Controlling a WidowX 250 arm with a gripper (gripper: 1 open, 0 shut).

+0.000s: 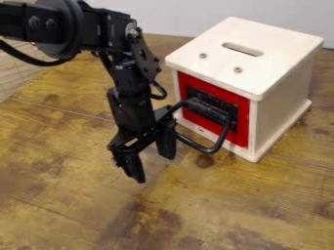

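Observation:
My black arm comes down from the upper left, with its gripper (148,158) low over the wooden floor, fingers apart and pointing down, nothing seen between them. To its right stands a white box (280,98) with a red front panel (196,113) holding a black fitting (217,109). A black bar or cable loop reaches from the fitting toward the gripper, partly behind it; whether they touch I cannot tell.
The wooden floor (92,215) is clear in front and to the left. A white wall runs along the back right. The box's top has a slot and two small metal studs.

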